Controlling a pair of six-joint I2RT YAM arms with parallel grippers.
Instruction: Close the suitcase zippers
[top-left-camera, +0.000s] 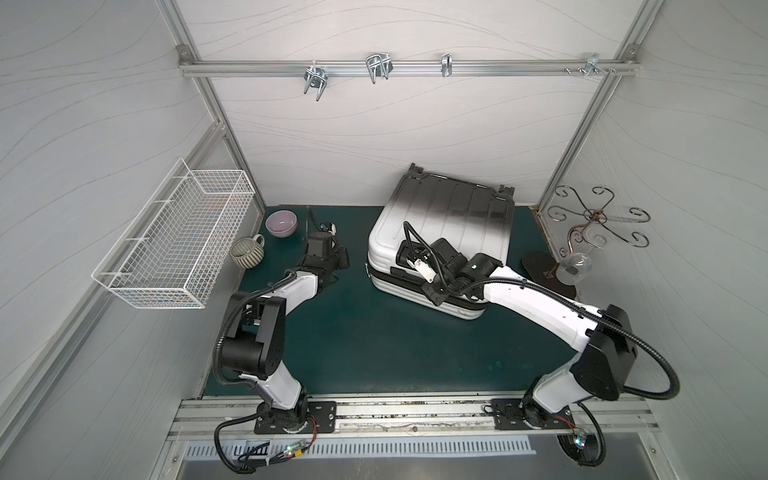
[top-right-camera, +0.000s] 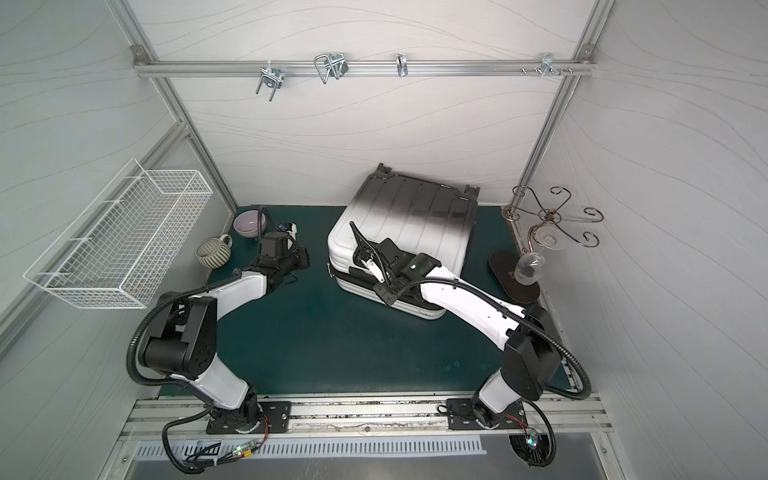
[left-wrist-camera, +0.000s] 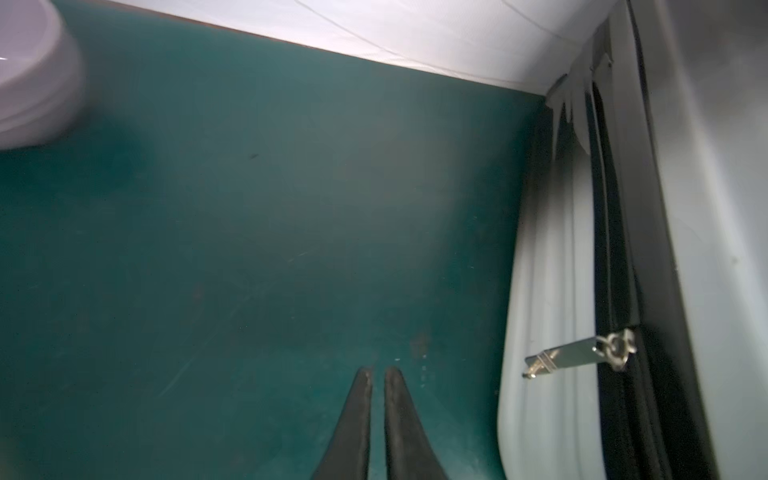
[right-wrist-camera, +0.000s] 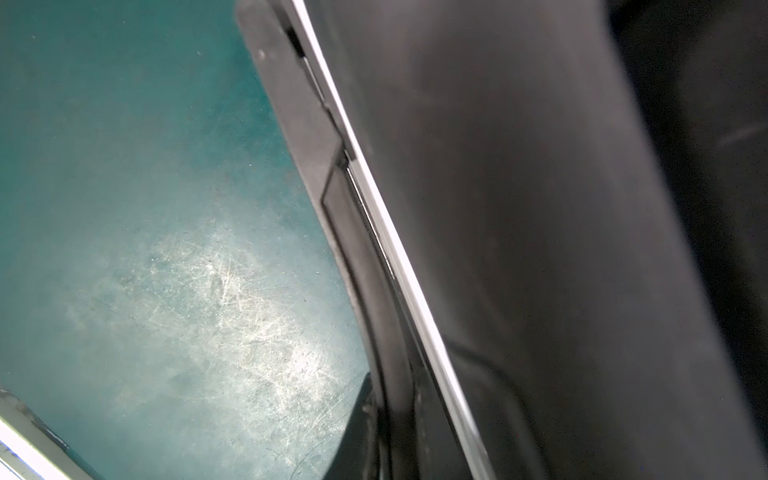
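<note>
A silver-to-black hard-shell suitcase lies flat toward the back right of the table. Its dark zipper band runs round the side, and a metal zipper pull hangs from it in the left wrist view. My left gripper is shut, nothing between its fingertips, over bare table to the left of the pull and apart from the case. At the suitcase's front, my right gripper is shut on the black side handle. The right arm hides part of the front zipper.
A purple bowl and a striped mug stand at the back left, near the left arm. On the right is a dark stand with a glass. The front of the table is clear.
</note>
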